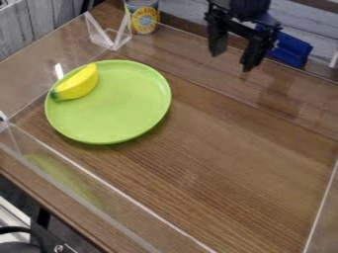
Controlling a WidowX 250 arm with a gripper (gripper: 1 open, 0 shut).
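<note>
My gripper [235,54] hangs dark at the top right, over the back of the wooden surface, with its fingers apart and nothing visible between them. A green plate [119,109] lies at the left, with a yellow curved object [79,78], banana-like, on its left rim. A blue object [292,49] sits at the back right, partly behind the gripper.
A can [140,14] stands at the back left, beside a white wire rack [109,35]. The middle and front of the wooden surface [218,178] are clear. Clear walls edge the area.
</note>
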